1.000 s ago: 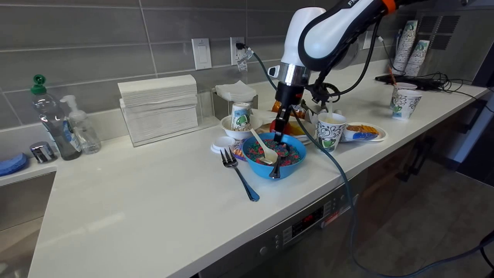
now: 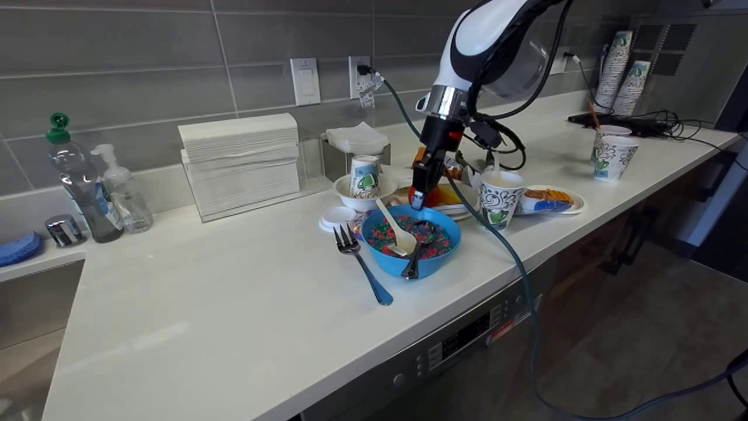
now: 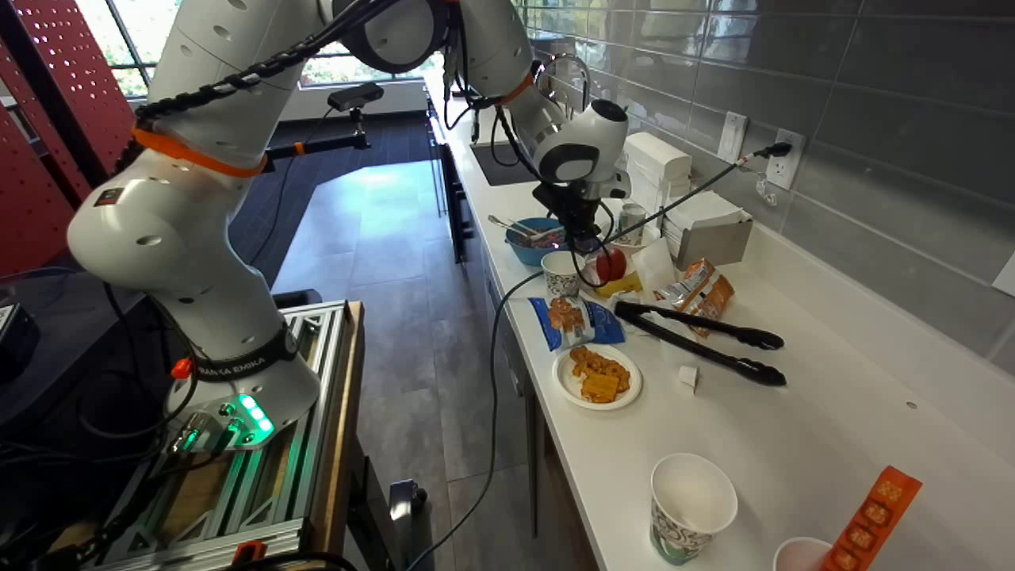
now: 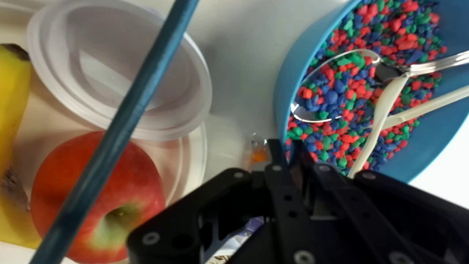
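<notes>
A blue bowl (image 2: 443, 254) of red, green and blue bits rests near the counter's front edge. Its left wall (image 4: 288, 83) runs down to my gripper in the wrist view. The black fingers (image 4: 277, 154) straddle the rim, shut on it. From outside, the gripper (image 2: 418, 202) points down at the bowl's back edge. Inside the bowl lie a clear-looking metal spoon (image 4: 351, 55) and a cream plastic utensil (image 4: 381, 118), handles over the far side. The lower part of the grip is hidden.
An apple (image 4: 83, 184) and a lidded cup (image 4: 110, 66) sit left of the bowl in the wrist view. A patterned cup (image 2: 499, 203) stands close on the right. The fork (image 2: 368, 270) lies at left, with open counter beyond. A cable (image 2: 508, 245) drapes past.
The bowl has shifted slightly toward the counter's front edge, its utensils with it. My arm has tilted, and the gripper sits a little higher and left at the bowl's back rim.
</notes>
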